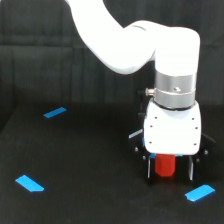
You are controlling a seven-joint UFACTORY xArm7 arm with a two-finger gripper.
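A small red object shows just below the white hand of my arm, at the right of the camera view. My gripper hangs over it, pointing down. The hand covers the object's upper part. Dark, thin parts stand on both sides of the red object, but against the black background I cannot make out which are fingers or whether they touch it. A bit of blue shows beside the red object, under the hand's lower edge.
Blue strips lie on the dark table: one at the back left, one at the front left and one at the front right. The table's left and middle are otherwise clear.
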